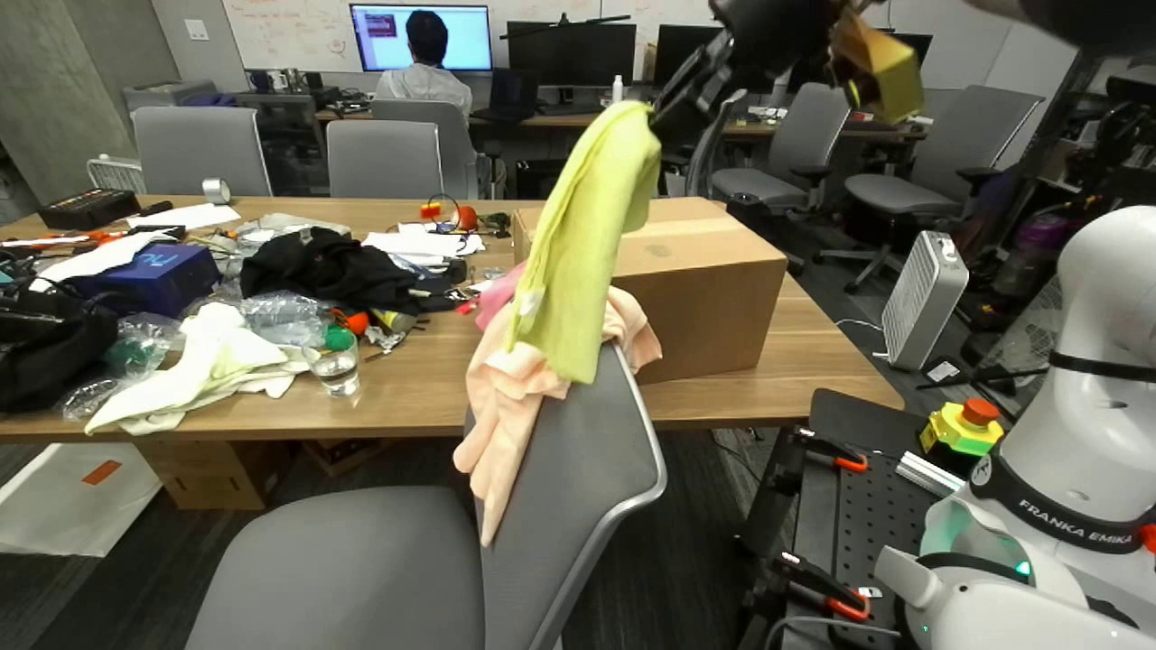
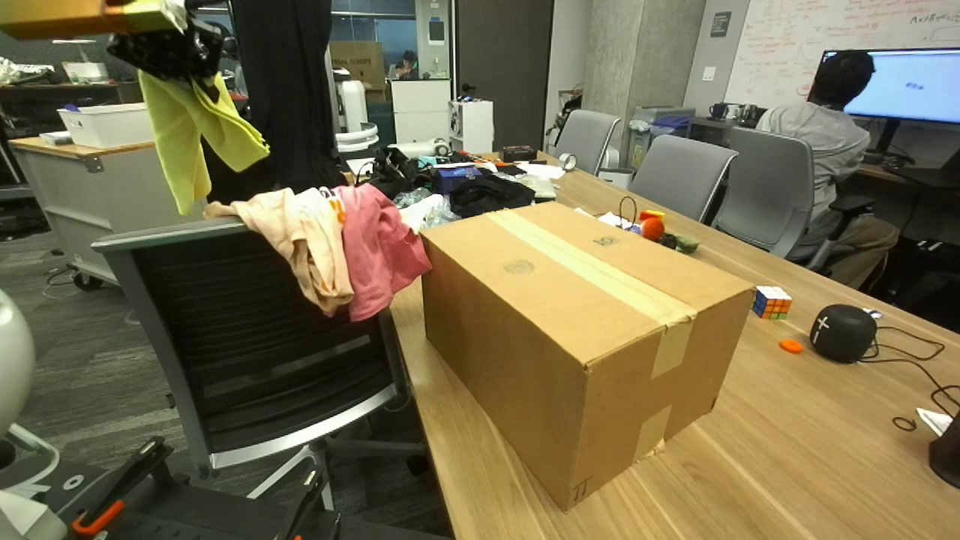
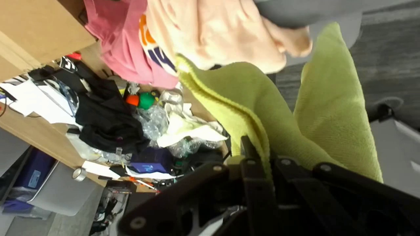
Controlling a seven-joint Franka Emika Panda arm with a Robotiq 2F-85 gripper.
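Note:
A yellow-green cloth (image 1: pixel 591 249) hangs from my gripper (image 1: pixel 663 117), which is shut on its upper end, above the grey chair's backrest (image 1: pixel 591 477). In the wrist view the cloth (image 3: pixel 334 106) spreads out from between the fingers, one of which (image 3: pixel 252 161) shows against it. Draped over the chair back are a peach cloth (image 2: pixel 292 238) and a pink cloth (image 2: pixel 378 247). From the second exterior view, the yellow-green cloth (image 2: pixel 180 126) hangs clear of the backrest at the upper left, with the fingertips partly hidden by its folds.
A large cardboard box (image 2: pixel 576 333) stands on the table beside the chair. The table's far left holds a black cloth (image 1: pixel 314 265), a pale cloth (image 1: pixel 211 363), a glass (image 1: pixel 336 368) and a blue box (image 1: pixel 157 276). The chair seat (image 1: pixel 347 574) is bare.

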